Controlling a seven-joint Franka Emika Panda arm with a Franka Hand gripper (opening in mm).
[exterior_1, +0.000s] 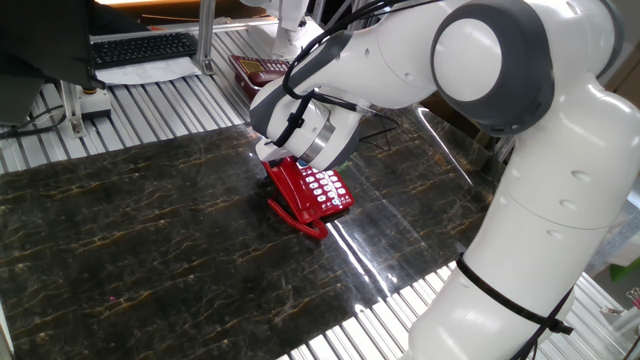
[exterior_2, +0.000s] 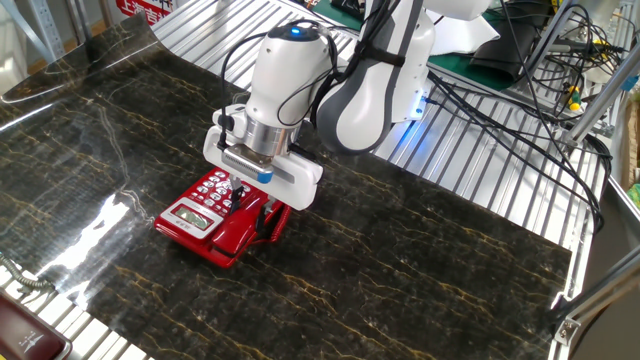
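A red push-button telephone (exterior_1: 318, 190) sits on the dark marbled sheet, its keypad and small display (exterior_2: 192, 217) facing up. Its curved red handset (exterior_1: 297, 219) lies along one side of the body. Pointing down right over the phone is my gripper (exterior_2: 252, 203), its two fingers apart, one above the keypad side and the other near the handset side. Red plastic shows beneath and between them; whether either finger touches it is unclear. In exterior view 1 the gripper's hand and the arm's wrist hide the fingertips and the phone's far end.
A second, dark red phone (exterior_1: 260, 72) stands on the ribbed table behind the sheet, near a black keyboard (exterior_1: 144, 48) and paper. Loose cables (exterior_2: 545, 180) lie along one side. Wide parts of the marbled sheet (exterior_1: 130, 250) are bare.
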